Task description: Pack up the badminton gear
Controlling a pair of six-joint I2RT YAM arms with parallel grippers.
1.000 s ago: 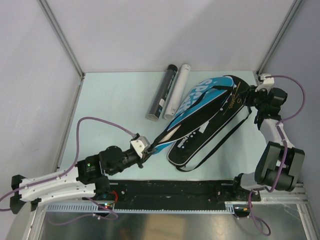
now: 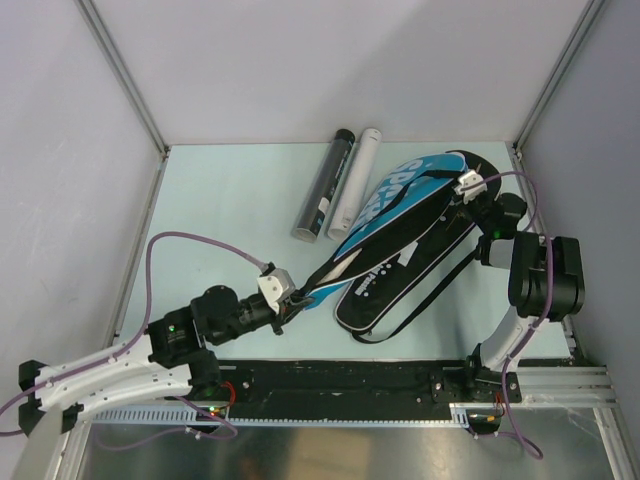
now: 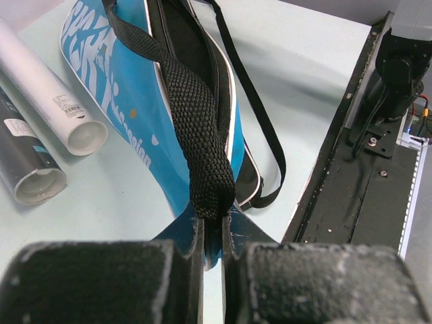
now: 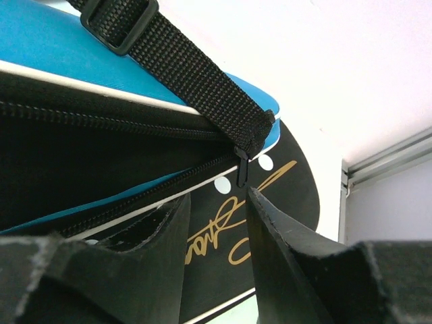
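A blue racket bag (image 2: 400, 200) lies over a black bag (image 2: 386, 285) on the right of the table. My left gripper (image 2: 298, 300) is shut on the blue bag's black strap (image 3: 202, 148) at its near end. My right gripper stands open just over the bags' far end, near a zipper pull (image 4: 242, 169) and strap end on the blue bag, with the black bag below.
A dark shuttlecock tube (image 2: 323, 183) and a white one (image 2: 354, 183) lie left of the bags. The table's left half is clear.
My right gripper has moved left from the table's right edge to over the blue bag's far end. The left gripper is nearly still.
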